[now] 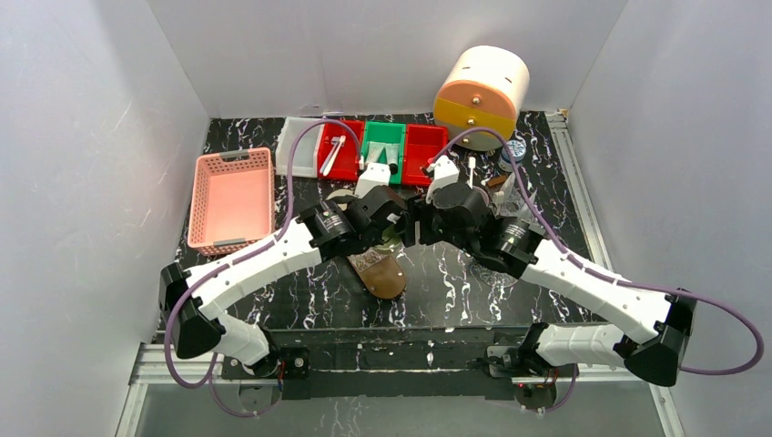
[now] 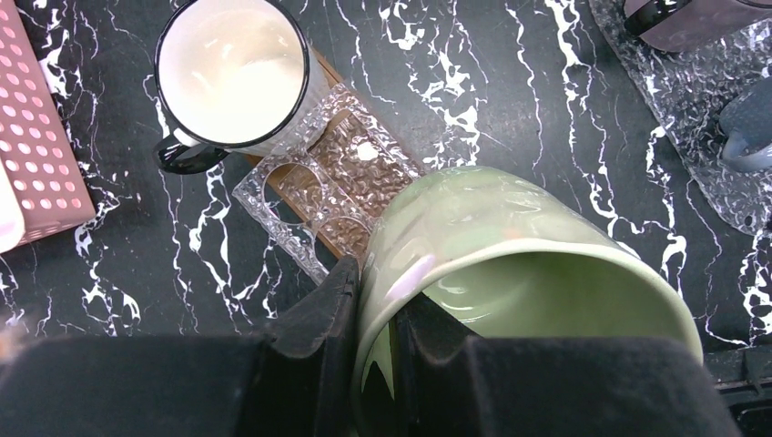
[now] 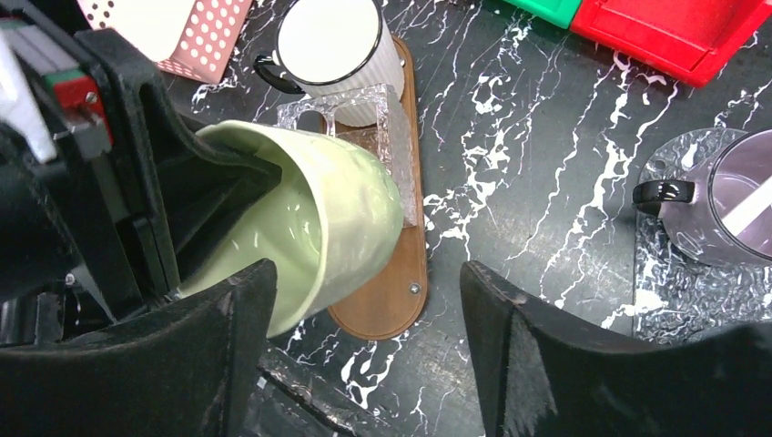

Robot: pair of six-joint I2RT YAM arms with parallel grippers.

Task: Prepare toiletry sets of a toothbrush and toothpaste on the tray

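My left gripper is shut on the rim of a pale green cup point(image 2: 510, 214), which is tilted on its side above the wooden board. My right gripper stands open close by, its left finger point(image 3: 248, 309) overlapping the cup's mouth in the right wrist view; whether they touch I cannot tell. White toothbrushes point(image 1: 333, 155) lie in a red compartment of the tray row point(image 1: 425, 155). In the green compartment beside it are toothpaste tubes point(image 1: 392, 167), partly hidden by my left arm.
A white mug point(image 2: 232, 77) stands on the board with a clear holder point(image 2: 364, 150). To the right, a lilac mug point(image 3: 728, 196) sits on a clear mat. A pink basket point(image 1: 233, 196) is at left, a drawer box point(image 1: 478, 96) at the back. The right front counter is clear.
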